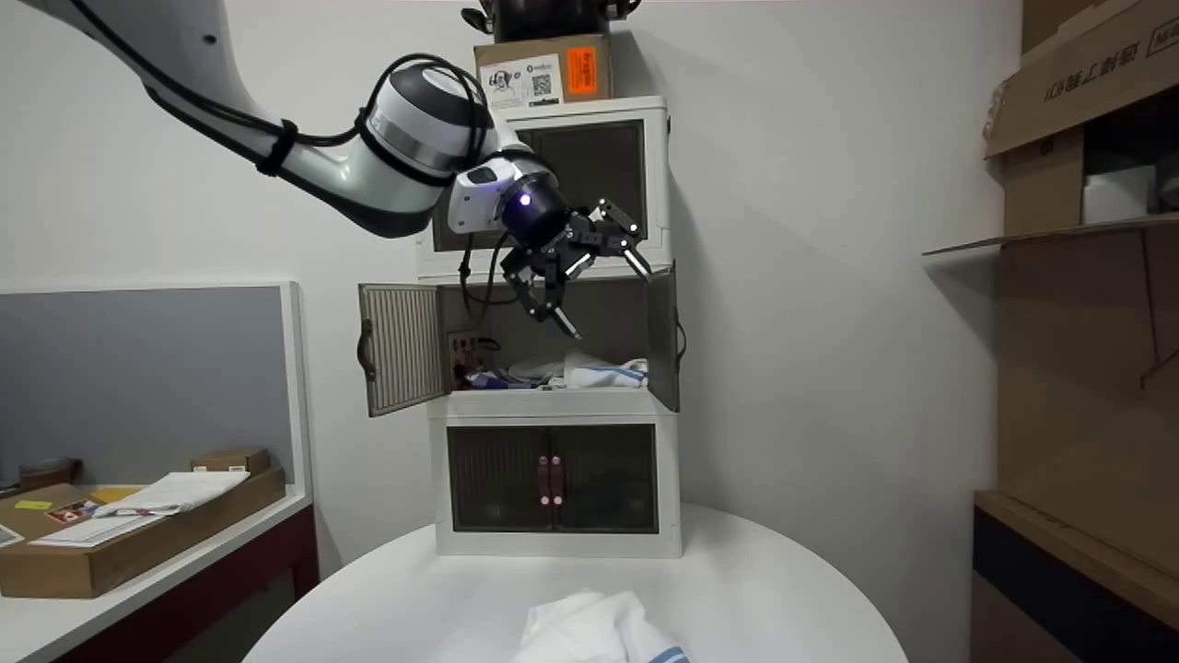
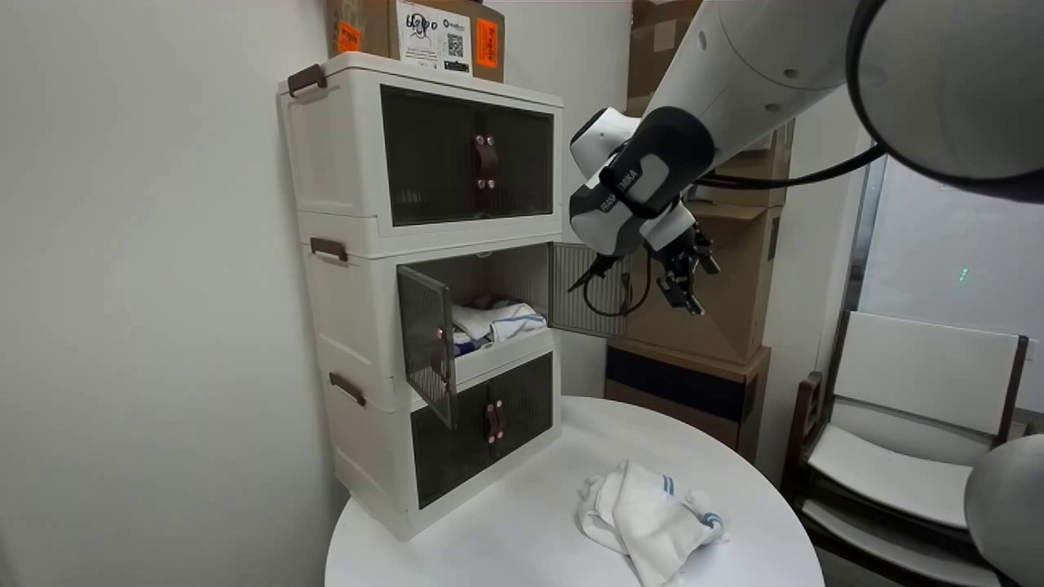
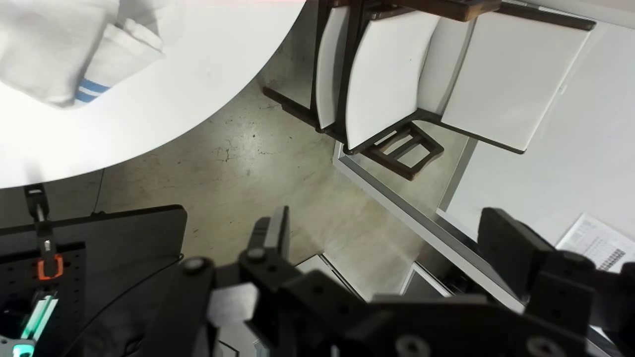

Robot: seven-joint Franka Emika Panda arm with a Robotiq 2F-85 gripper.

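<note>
A crumpled white towel with blue stripes [image 2: 641,518] lies on the round white table [image 2: 440,553]; part of it shows at the bottom of the first exterior view and the towel [image 3: 53,47] fills the wrist view's upper left corner. High above the table my gripper [image 1: 605,298] is open, its fingers spread and empty, well clear of the towel. In the second exterior view the gripper [image 2: 696,285] hangs to the right of the cabinet. The cabinet's middle compartment [image 2: 504,360] has both doors open, with white and blue cloths [image 1: 602,372] inside.
The open left door [image 1: 403,348] and right door [image 1: 663,343] jut out from the cabinet. Its lower doors [image 1: 553,479] are shut. Cardboard boxes [image 2: 719,284] stand behind on the right, and chairs [image 2: 895,450] are beside the table. Around the towel, the tabletop is bare.
</note>
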